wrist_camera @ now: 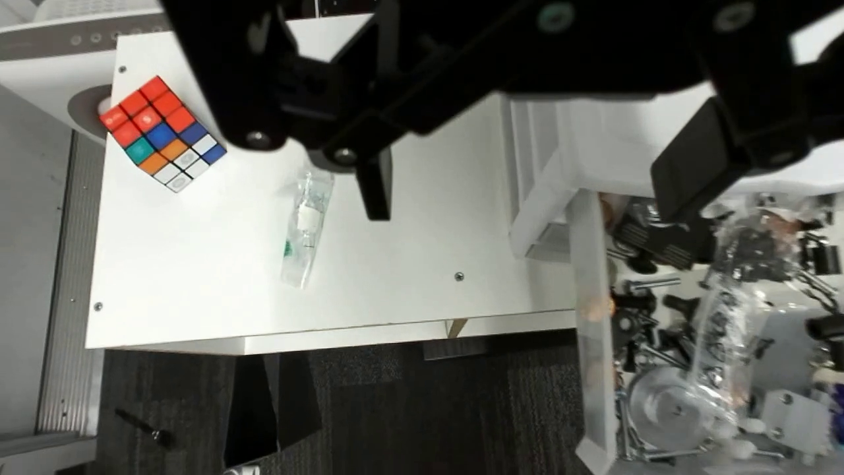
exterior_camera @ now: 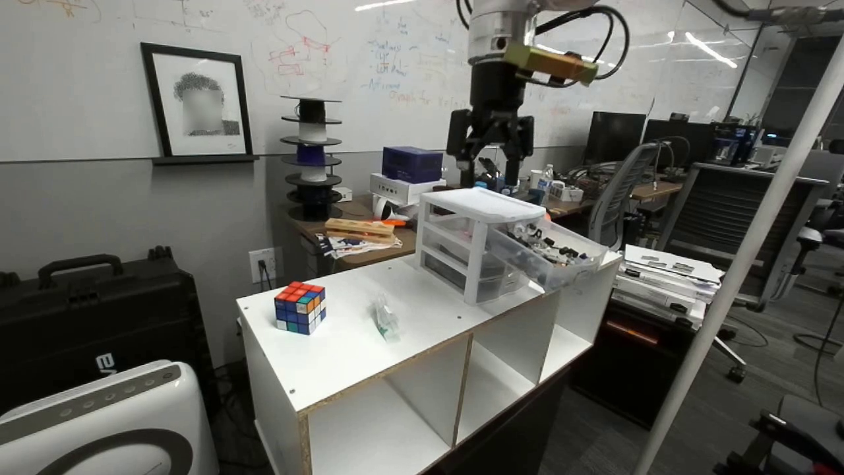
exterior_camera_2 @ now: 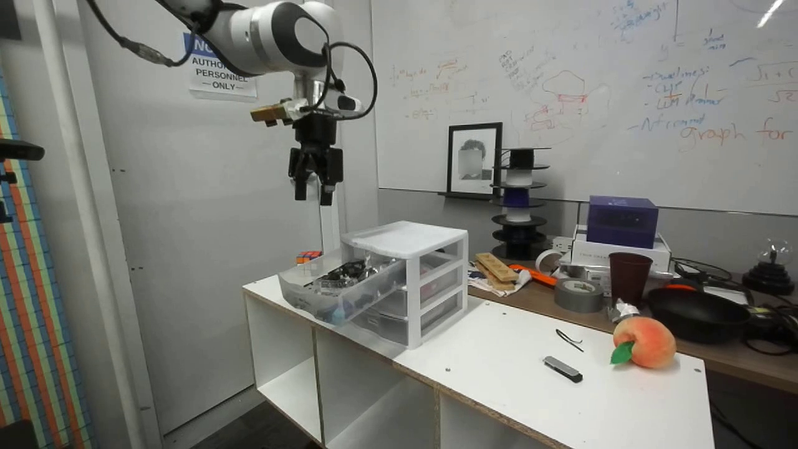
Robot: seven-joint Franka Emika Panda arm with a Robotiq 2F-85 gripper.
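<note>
My gripper (exterior_camera: 490, 175) hangs open in the air above the white drawer unit (exterior_camera: 486, 204), fingers pointing down. In the wrist view its two fingers (wrist_camera: 373, 186) stand wide apart, with nothing held between them. The unit's top drawer (exterior_camera_2: 340, 307) is pulled out and tilted downward, full of small hardware and plastic bags (wrist_camera: 724, 332). On the white shelf top (wrist_camera: 395, 277) lies a clear plastic packet (wrist_camera: 306, 225) with a bit of green. A Rubik's cube (exterior_camera: 301, 307) rests beyond the packet, near the shelf's end.
At the shelf's other end are a peach (exterior_camera_2: 644, 343), a small grey-black stick (exterior_camera_2: 562, 369) and a thin black item (exterior_camera_2: 569, 340). A desk with tape (exterior_camera_2: 578, 295), a pan (exterior_camera_2: 697, 313) and boxes stands behind. A white pole (exterior_camera: 744, 261) rises in front.
</note>
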